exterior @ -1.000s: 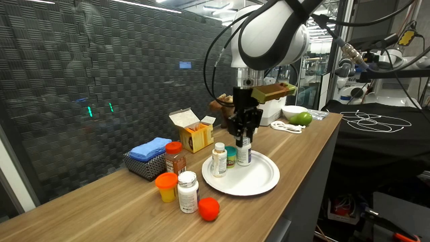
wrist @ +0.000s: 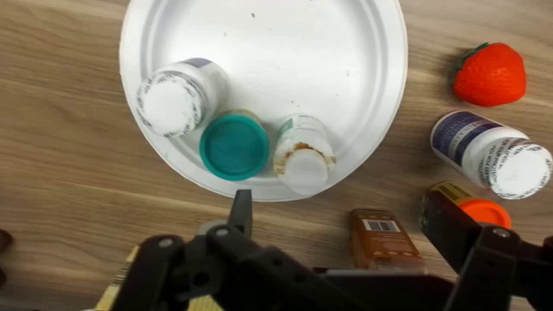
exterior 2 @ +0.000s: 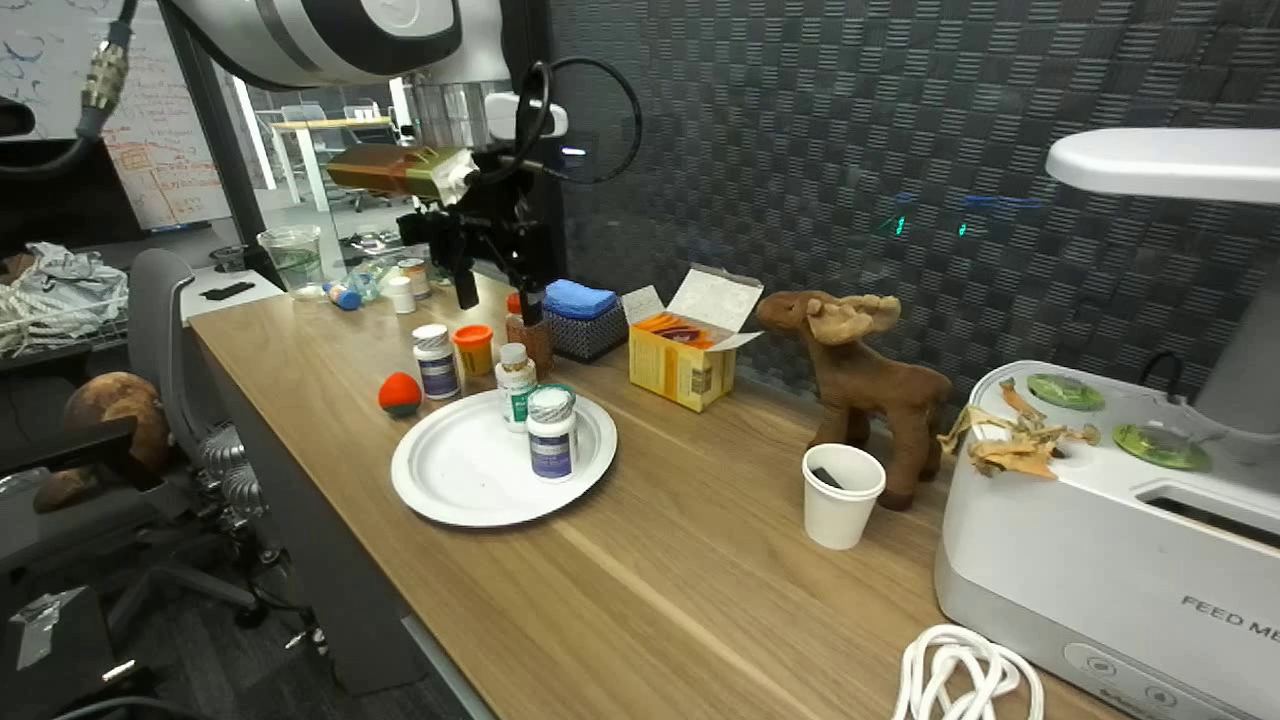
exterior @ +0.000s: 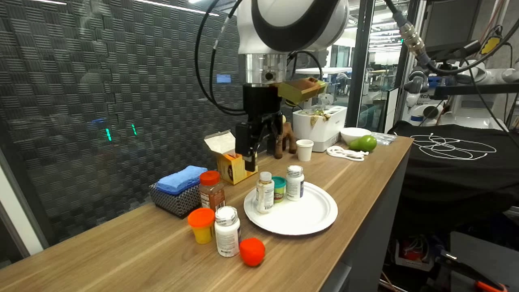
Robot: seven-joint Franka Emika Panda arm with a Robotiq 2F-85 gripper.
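A white plate lies on the wooden counter. Along its wall-side edge stand a white bottle with a purple label, a teal-lidded tub and a white-capped bottle with a green-and-white label. My gripper is open and empty, its fingers spread wide in the wrist view. It hangs above the counter on the wall side of the plate, clear of everything below. Under the span between the fingers lies part of a red-capped spice jar; its cap is hidden by the gripper in the wrist view.
Off the plate are an orange-lidded tub, another white bottle and a red strawberry. Nearer the wall stand a yellow box, a blue cloth on a dark basket, a moose toy and a paper cup.
The gripper has risen from around the purple-label bottle and moved left toward the wall in exterior view 1. That bottle stays standing on the plate.
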